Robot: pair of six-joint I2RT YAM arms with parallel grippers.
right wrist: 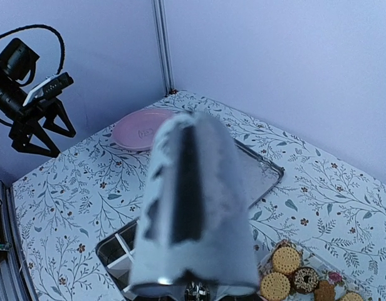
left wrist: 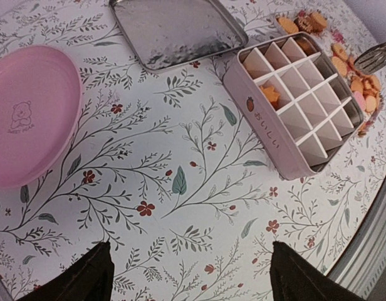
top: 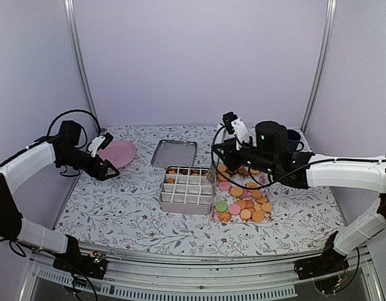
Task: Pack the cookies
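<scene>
A divided pink tin (top: 187, 200) stands mid-table with cookies in some of its compartments, seen also in the left wrist view. Cookies lie loose to its right (top: 246, 210), near a green one (top: 221, 206). My right gripper (top: 221, 147) is raised over that pile with a pale-handled utensil, its slotted metal end (left wrist: 373, 59) visible in the left wrist view; the handle (right wrist: 193, 207) fills the middle of the right wrist view and hides the fingers. My left gripper (top: 104, 174) hangs open and empty at the left, between its fingertips only table.
A pink plate (top: 118, 152) lies at the back left, a metal tray (top: 174, 152) behind the tin. A dark mug (top: 294, 139) stands at the back right, partly behind the right arm. The left front of the table is clear.
</scene>
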